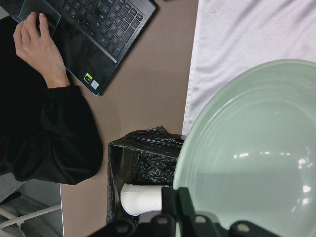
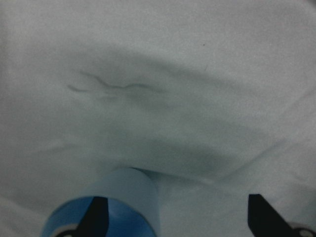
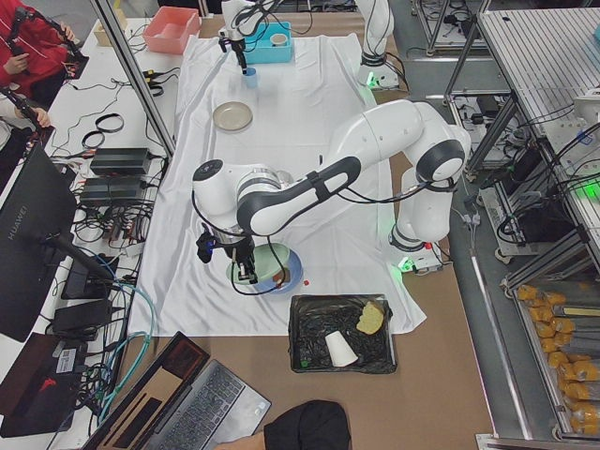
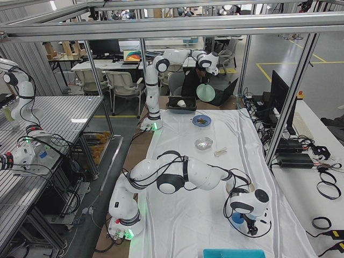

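Note:
A pale green plate [image 1: 252, 143] is held at its rim by my left gripper [image 3: 246, 272], raised over a blue plate [image 3: 291, 279] with small bits on it. Its fingers are at the bottom of the left wrist view. My right gripper stands open low over the white cloth, one finger over the rim of a blue cup [image 2: 133, 187].
A black-lined tray [image 3: 309, 347] holds a white cup [image 3: 337, 349] and a yellowish item [image 3: 370, 319]. A grey plate [image 3: 232, 116], a silver bowl [image 4: 203, 143] and a blue bin [image 4: 234, 253] are also present. A person sits at a laptop [image 3: 202, 403] beside the tray.

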